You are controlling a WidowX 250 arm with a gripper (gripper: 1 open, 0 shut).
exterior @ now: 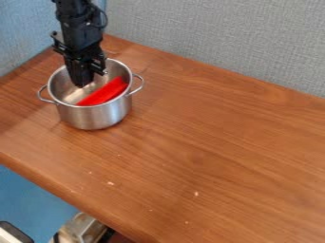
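Observation:
A stainless steel pot (91, 114) with two side handles stands on the wooden table at the upper left. A long red object (105, 92) lies inside it. My black gripper (84, 74) reaches down from the top into the left-back part of the pot, beside the red object. Its fingers look close together, with nothing visible between them, though the tips are partly hidden.
The wooden table (216, 142) is clear to the right and front. Grey textured walls (216, 38) bound it at the back and left. A metal fixture (83, 231) sits below the table's lower left edge.

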